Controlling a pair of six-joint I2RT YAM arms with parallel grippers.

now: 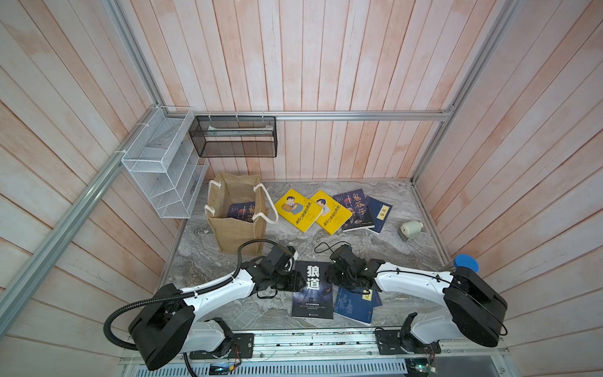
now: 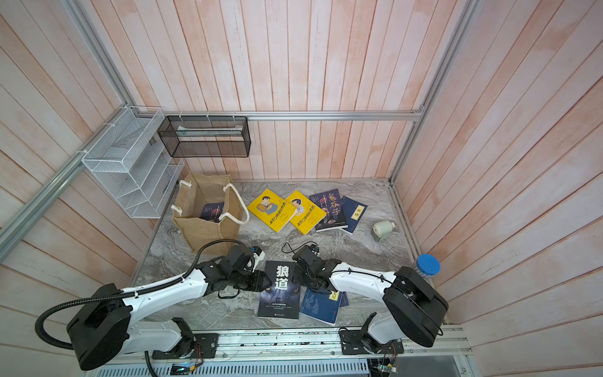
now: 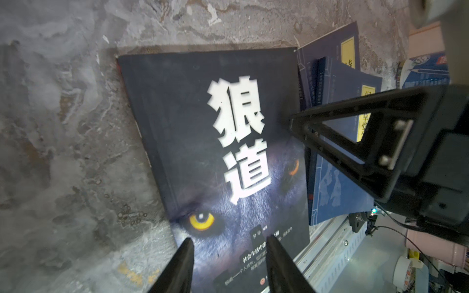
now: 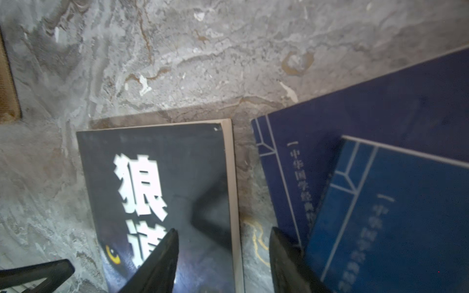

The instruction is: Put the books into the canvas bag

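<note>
A dark book with white characters [image 1: 312,304] lies flat near the table's front edge, between both arms. Over its left side is my left gripper, fingers partly open with nothing between them. Above its right edge, my right gripper stands open and empty. Two blue books [image 4: 390,219] overlap just right of the dark book. The canvas bag [image 1: 235,232] stands upright at the left with a dark book [image 1: 241,211] inside. At the back lie two yellow books [image 1: 297,210], a dark purple book [image 1: 356,210] and a blue book [image 1: 379,213] partly beneath it.
White wire racks [image 1: 160,163] and a black mesh basket [image 1: 233,147] hang on the walls at the left and back. A pale cylindrical object [image 1: 411,230] lies at right, near a blue round lid [image 1: 466,262]. Bare table separates the front and back books.
</note>
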